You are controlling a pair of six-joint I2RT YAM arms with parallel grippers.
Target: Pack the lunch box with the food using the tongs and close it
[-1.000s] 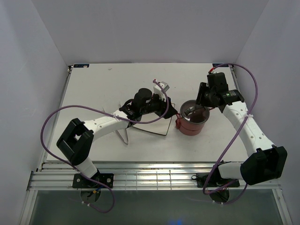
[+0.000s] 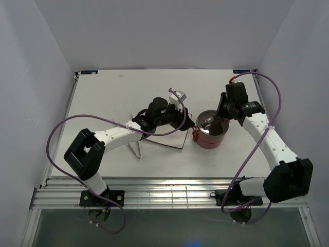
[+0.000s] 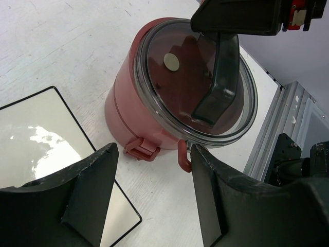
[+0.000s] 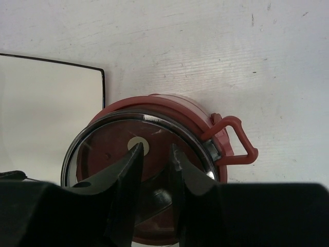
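A round red lunch box point(image 2: 208, 140) stands right of centre, its clear lid point(image 3: 172, 92) carrying a dark handle point(image 3: 222, 82) across the top. My left gripper point(image 2: 191, 123) is beside its left side. In the left wrist view its fingers point(image 3: 92, 180) stand well apart, and a raised red latch point(image 3: 183, 157) lies against the right finger; whether it is pinched does not show. Above the lid is my right gripper, its fingers parted around part of the dark handle. Another red latch point(image 4: 241, 141) stands out from the box's rim.
A white board with black edges point(image 3: 36, 139) lies flat left of the box, partly under the left arm. A white bar point(image 2: 134, 149) lies near the board. The table behind is clear.
My right arm has shifted slightly left and its gripper a little lower over the lid. The left arm and the box look almost unmoved.
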